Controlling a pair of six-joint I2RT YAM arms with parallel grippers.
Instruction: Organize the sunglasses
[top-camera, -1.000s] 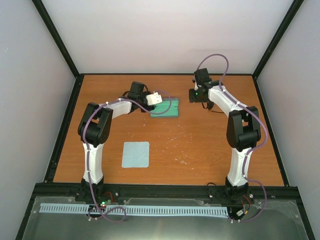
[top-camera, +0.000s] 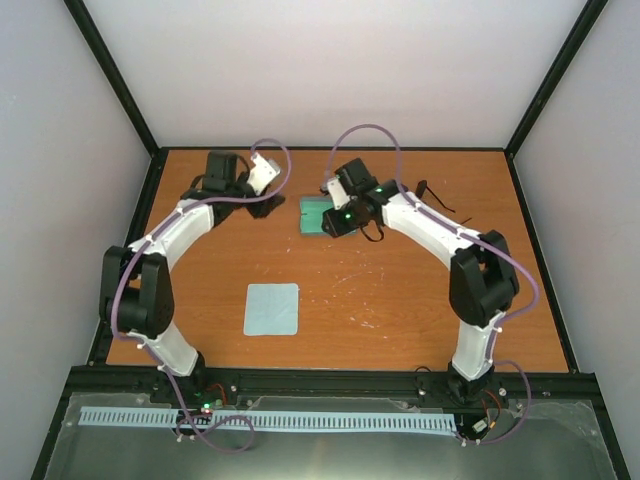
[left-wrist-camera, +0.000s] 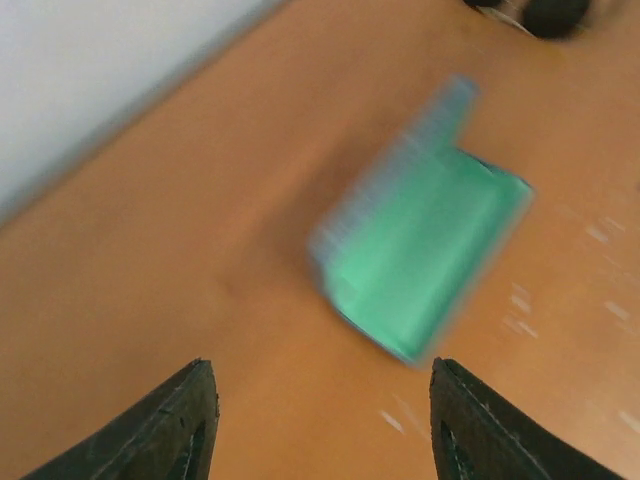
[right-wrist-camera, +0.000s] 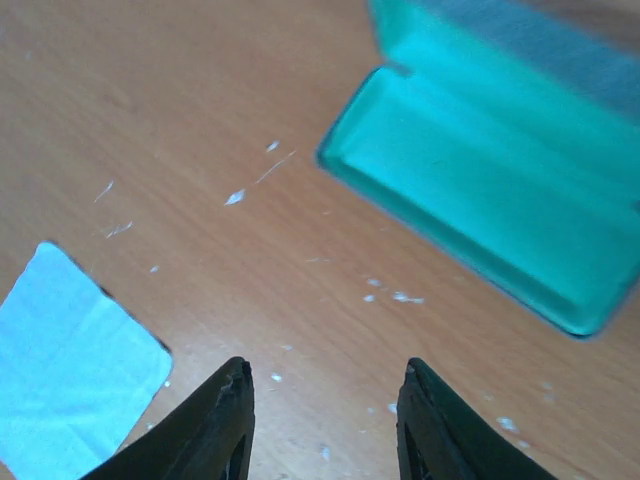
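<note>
An open teal glasses case (top-camera: 310, 216) lies at the back middle, empty in the part that shows; in the right wrist view its tray (right-wrist-camera: 480, 190) fills the upper right. My left gripper is open above the table, left of the case. My right gripper is over the case's front edge, fingers apart with nothing between them. Dark sunglasses (top-camera: 430, 195) lie right of the case, partly hidden by the right arm in the top view; their lenses (left-wrist-camera: 550, 14) show at the top of the left wrist view.
A pale blue cloth (top-camera: 270, 310) lies flat on the wooden table (top-camera: 380, 320) at the front left middle. The front and middle of the table are otherwise clear. A wall stands behind the back edge.
My left gripper has risen and moved left, away from the case. My right gripper has moved left from beside the sunglasses to over the case.
</note>
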